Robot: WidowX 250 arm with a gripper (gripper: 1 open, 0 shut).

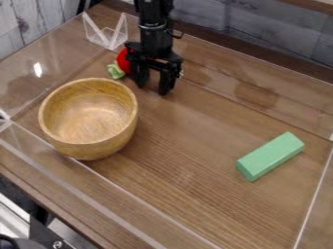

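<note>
My black gripper (154,64) hangs down at the top centre over the wooden table. Just left of it, partly behind it, is a small red and green object (120,64). The fingers are open and hold nothing.
A large wooden bowl (88,119) stands at the left middle. A green block (271,157) lies at the lower right. A white thin item (101,29) is near the top left. The middle of the table (221,97) is clear.
</note>
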